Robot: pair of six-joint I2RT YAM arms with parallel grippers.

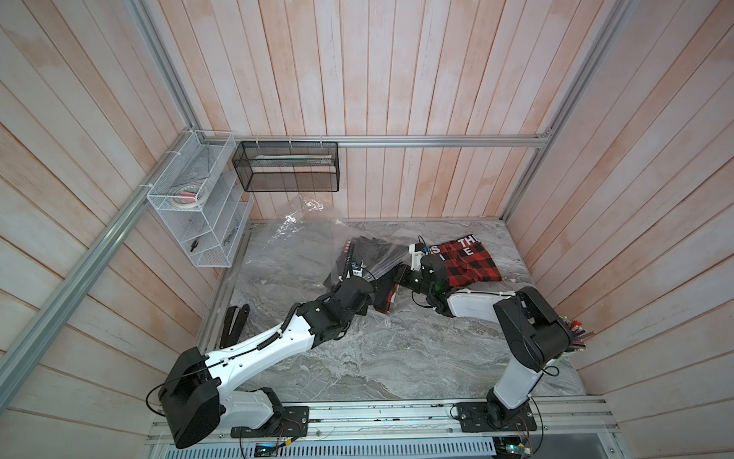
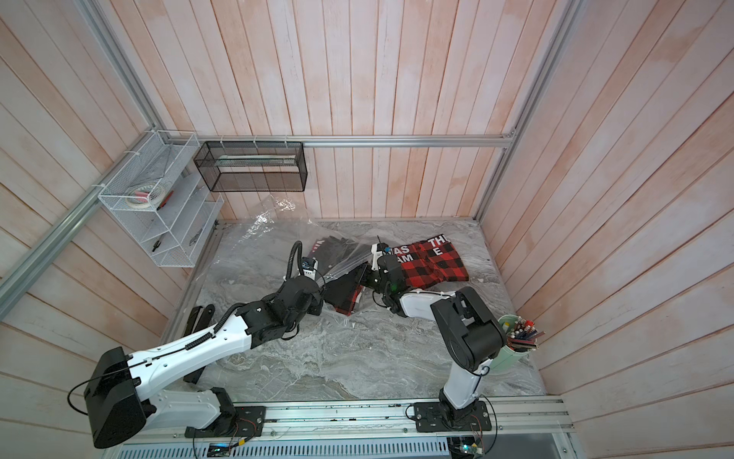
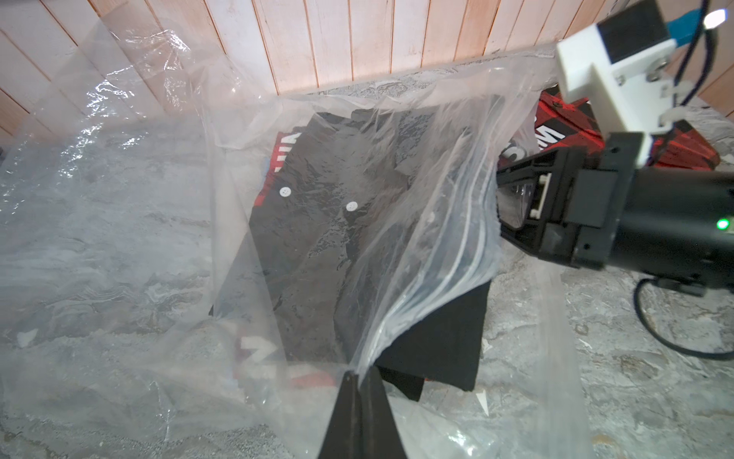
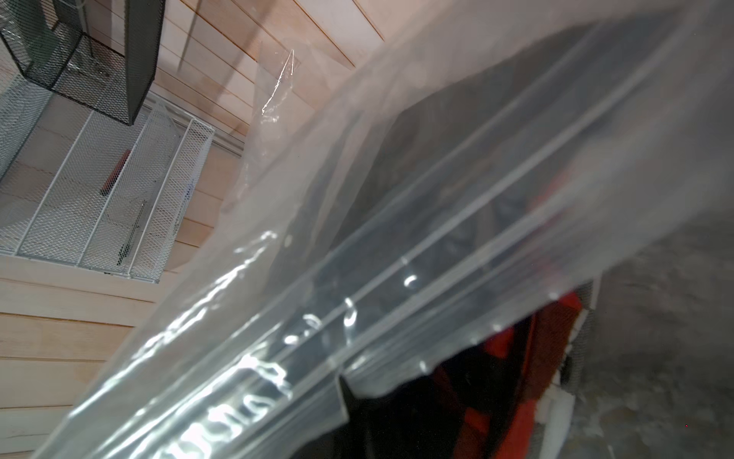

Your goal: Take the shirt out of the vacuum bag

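Observation:
A clear vacuum bag [image 3: 153, 252] lies across the table, its mouth edge slanting up between my two grippers. Inside it is a dark shirt [image 3: 306, 229] with white dots, and a black fold pokes out below the mouth. In the left wrist view my left gripper is shut, with the bag's edge gathered at its fingertips. My right gripper appears shut on the bag's edge in the right wrist view, where the plastic creases to a point; dark cloth lies just below and partly hides the fingers. From above, the right gripper [image 1: 403, 274] is beside the shirt.
A red-and-black checked garment with white letters [image 1: 466, 260] lies right of the right gripper. A green container of pens [image 2: 506, 355] stands at the right edge. Wire baskets [image 1: 286, 168] hang behind. The table's front [image 1: 367, 367] is clear.

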